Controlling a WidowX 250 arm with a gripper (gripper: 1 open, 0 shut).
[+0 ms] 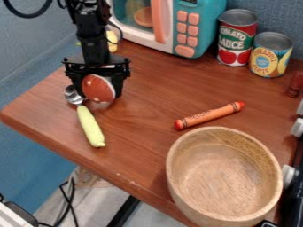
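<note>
My black gripper [97, 82] is low over the left part of the wooden table [160, 106], around a round reddish object [99, 87] with a white band. The object appears held between the fingers, tilted, near the tabletop; whether it touches is unclear. Just left and below it lie a metal spoon or scoop [73, 96] and a pale yellow corn-like piece [90, 126].
An orange crayon [210, 115] lies mid-table. A wooden bowl [224, 177] stands at the front right. A toy microwave [178, 22], a tomato can [236, 40] and another can [270, 55] stand at the back. The table's left edge is close to the gripper.
</note>
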